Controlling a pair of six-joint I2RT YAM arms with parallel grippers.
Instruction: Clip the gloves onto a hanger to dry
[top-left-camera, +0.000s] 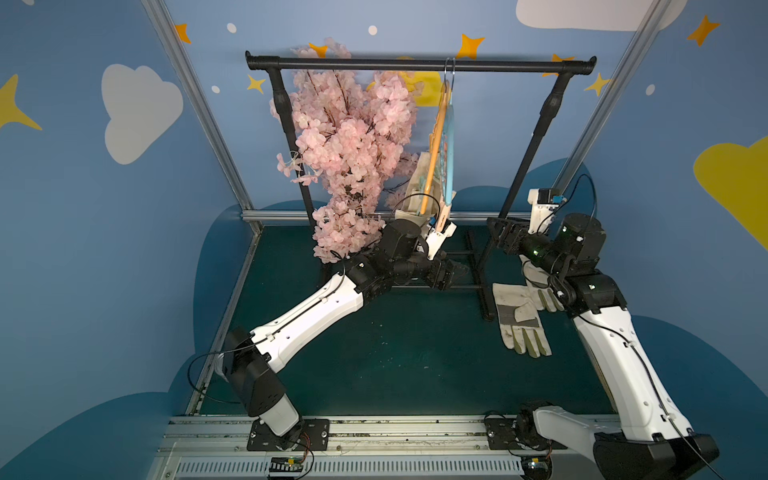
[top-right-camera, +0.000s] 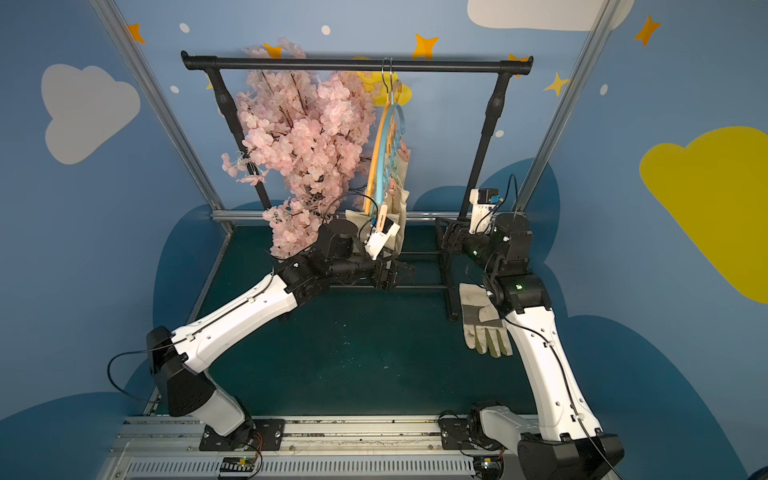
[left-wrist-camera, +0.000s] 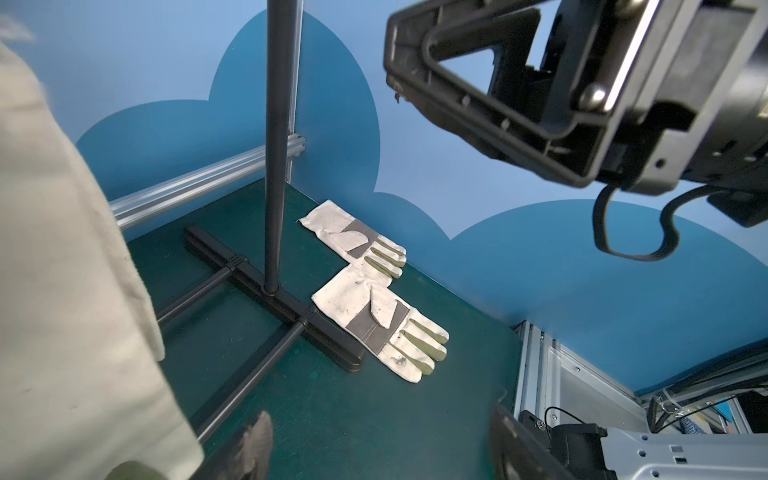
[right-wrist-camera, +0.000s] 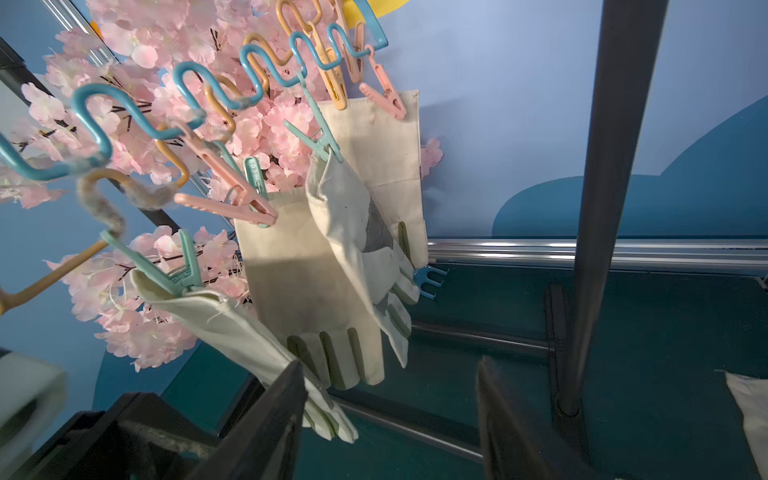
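Observation:
Orange (top-left-camera: 434, 144) and blue (top-left-camera: 450, 152) hangers hang close together on the rail (top-left-camera: 352, 64). In the right wrist view, pale gloves (right-wrist-camera: 304, 272) hang from green and pink clips (right-wrist-camera: 228, 192), fingers downward. Two more gloves (left-wrist-camera: 380, 324) lie on the dark floor at the right, overlapping slightly. My left gripper (top-left-camera: 440, 276) stands open just in front of the hanging gloves; a glove (left-wrist-camera: 80, 280) fills the left of its view. My right gripper (top-left-camera: 502, 233) is open beside the rack's right post, facing the hanging gloves, with nothing between its fingers.
Pink blossom branches (top-left-camera: 352, 144) crowd the left of the rack. The rack's right foot (top-left-camera: 486, 308) lies beside the loose gloves. The front middle of the floor (top-left-camera: 368, 360) is clear.

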